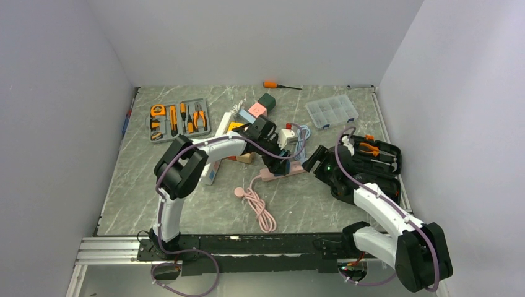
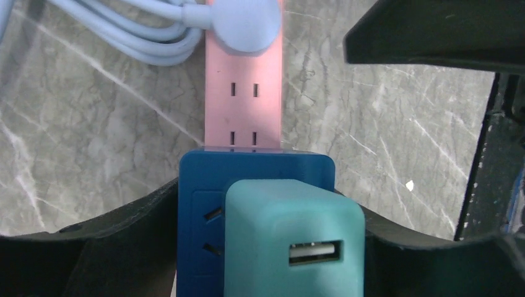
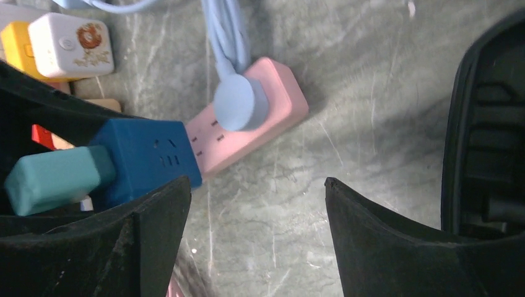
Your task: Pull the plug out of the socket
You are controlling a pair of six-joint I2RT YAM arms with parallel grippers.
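Observation:
A dark blue cube plug (image 2: 201, 179) with a teal USB block (image 2: 316, 216) on it sits on the pink power strip (image 2: 243, 117). My left gripper has a finger on either side of this cube, close against it; whether they press on it cannot be made out. At the strip's other end, a round light-blue plug (image 3: 238, 102) is seated, its bundled cable running off. My right gripper stands open near that end, nothing between its fingers. In the top view, the left hand hides most of the cube.
An open black case (image 1: 377, 162) lies at the right, close to the right gripper. Behind stand a clear divided box (image 1: 332, 111) and several small blocks. A coiled pink cord (image 1: 263, 213) lies in front of the strip.

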